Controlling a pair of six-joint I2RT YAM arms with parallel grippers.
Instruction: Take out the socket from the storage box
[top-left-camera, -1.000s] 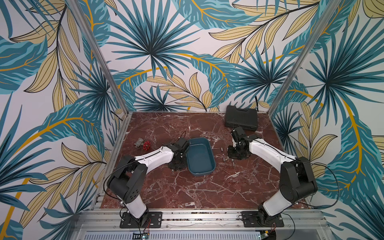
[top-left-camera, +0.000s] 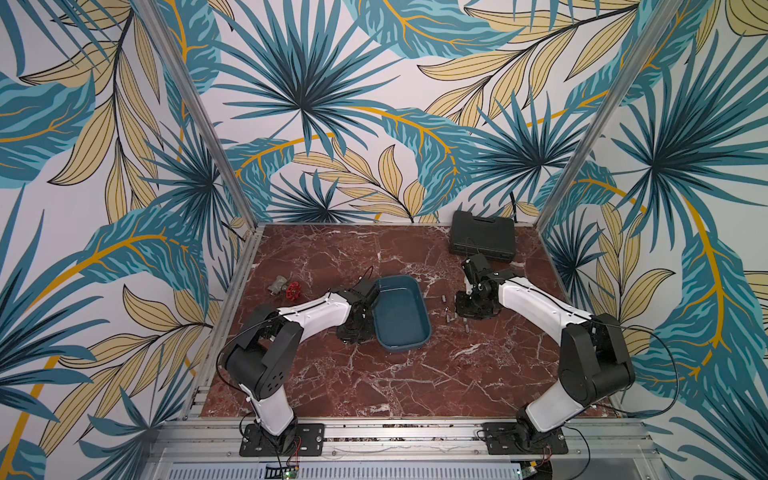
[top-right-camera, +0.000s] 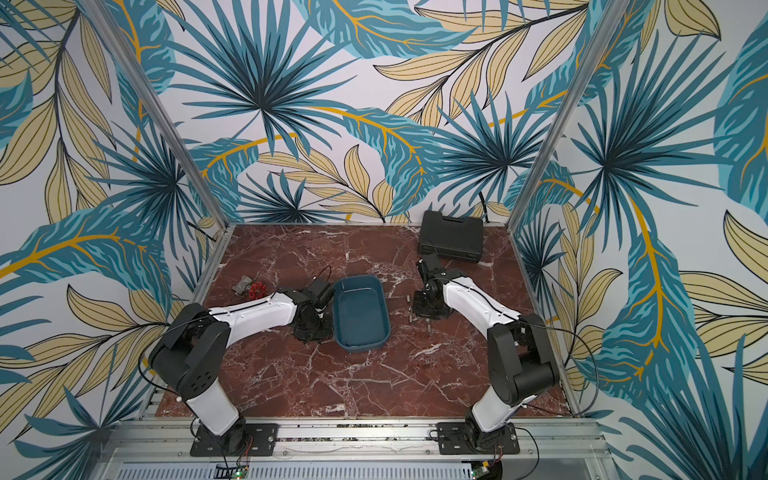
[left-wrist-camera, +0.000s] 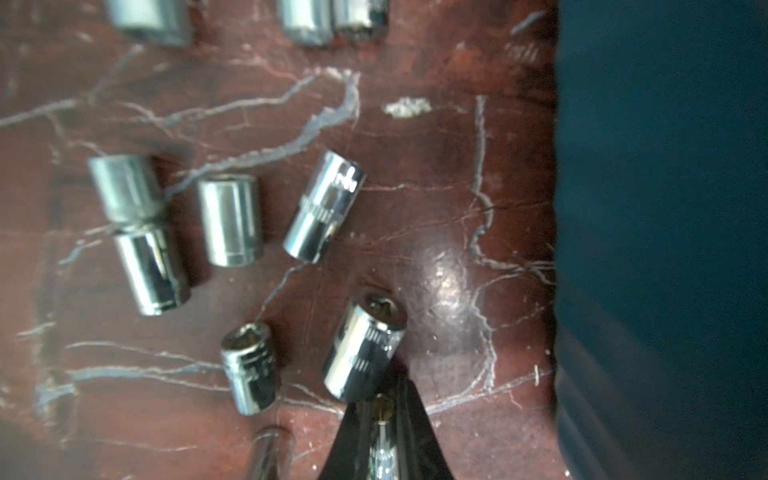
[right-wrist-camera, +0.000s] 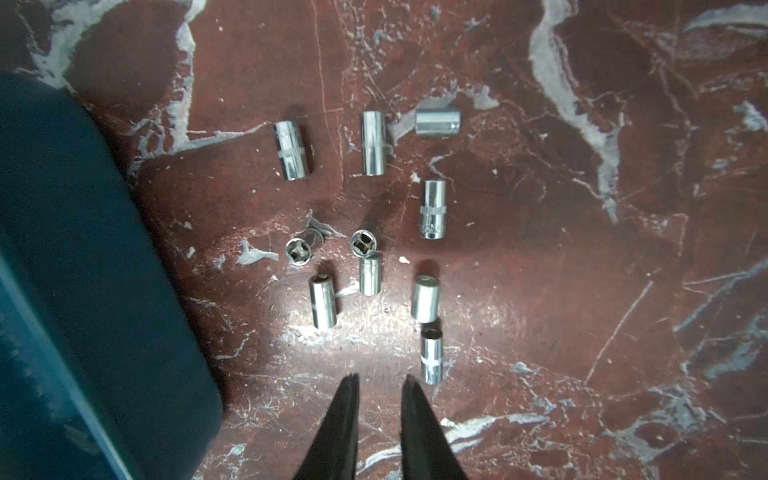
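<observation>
The blue storage box (top-left-camera: 400, 312) stands between my grippers; its bottom looks empty in the top views. In the left wrist view my left gripper is shut on a chrome socket (left-wrist-camera: 384, 448), low beside several sockets (left-wrist-camera: 229, 220) lying on the table left of the box. In the right wrist view my right gripper hangs part open, nothing between its fingers, over the table right of the box, just short of several more sockets (right-wrist-camera: 425, 300), some lying end to end or touching.
A black case (top-left-camera: 482, 233) lies at the back right. A red object (top-left-camera: 293, 292) and a grey object (top-left-camera: 277, 285) lie on the left side. The front of the marble table (top-left-camera: 472, 376) is clear.
My left arm and gripper have shifted very slightly beside the box's left side. The right arm looks still.
</observation>
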